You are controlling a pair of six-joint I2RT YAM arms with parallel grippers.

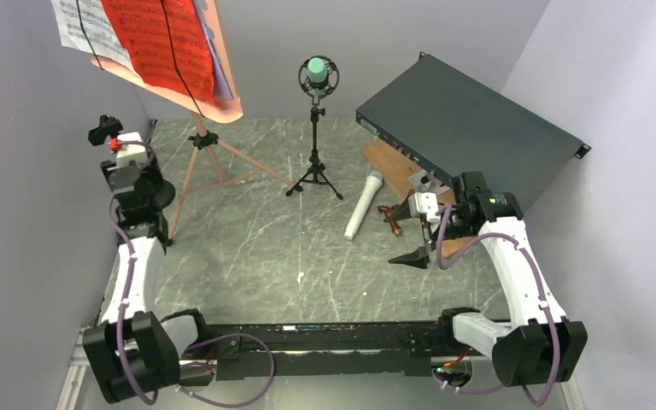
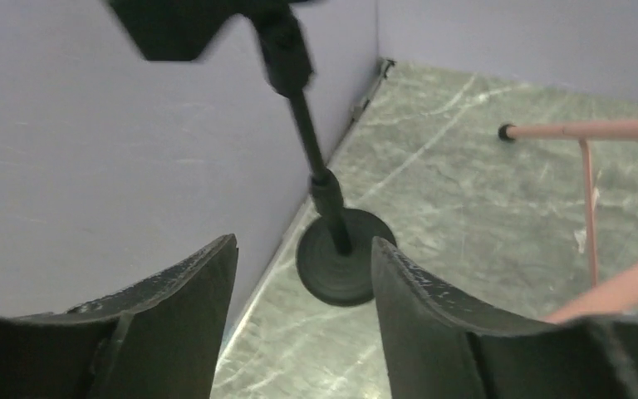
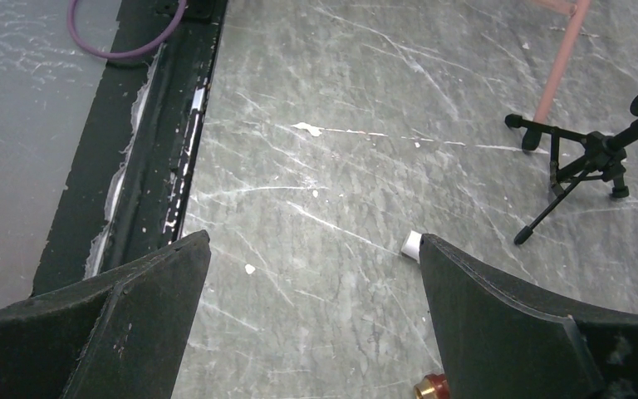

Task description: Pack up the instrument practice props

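Below the left wrist camera stands a black pole on a round base (image 2: 335,270), its upper part blurred and tilted at the top of that view. My left gripper is part open, with the pole and base beyond its fingertips and nothing gripped between them. A music stand with red sheet music (image 1: 166,43) rises at the back left. A microphone on a small black tripod (image 1: 314,162) stands mid-back. On the table lies a white microphone (image 1: 364,205), with a brown wooden piece (image 1: 392,224) beside it. My right gripper (image 1: 408,237) hangs open and empty near both.
A large dark equipment case (image 1: 478,128) leans at the back right over a wooden board (image 1: 384,162). Music stand legs (image 1: 184,192) spread close to my left arm. The centre and front of the table (image 1: 248,265) are clear.
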